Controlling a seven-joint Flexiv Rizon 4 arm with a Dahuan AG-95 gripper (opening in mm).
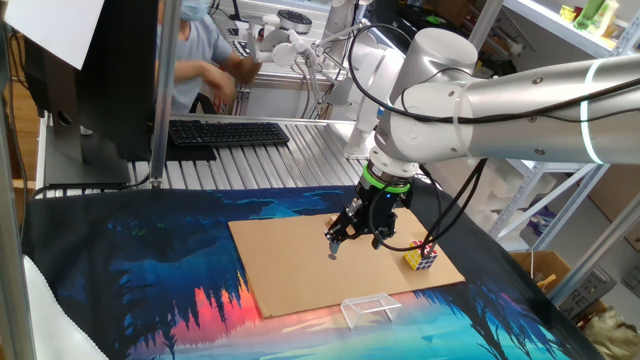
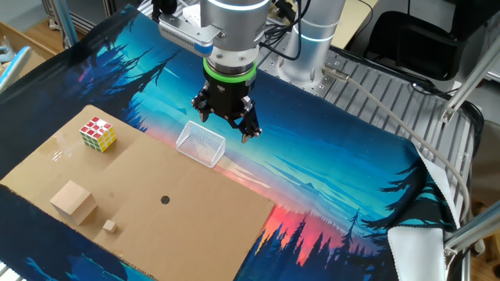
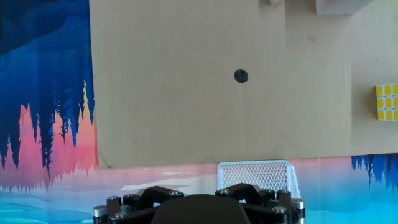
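Note:
My gripper hangs in the air with its two fingers spread, open and with nothing between them. In exterior view 2 it appears just beyond a small white mesh goal, which stands at the long edge of the cardboard sheet. The wrist view has the goal close above the fingers at the bottom. A flat black disc lies alone on the cardboard, out from the goal. The gripper covers part of the board in exterior view 1.
On the cardboard sit a Rubik's cube, a larger plain block and a tiny block. Around the board the printed cloth is mostly bare. A person is behind the table, and a keyboard lies on it, beyond the cloth.

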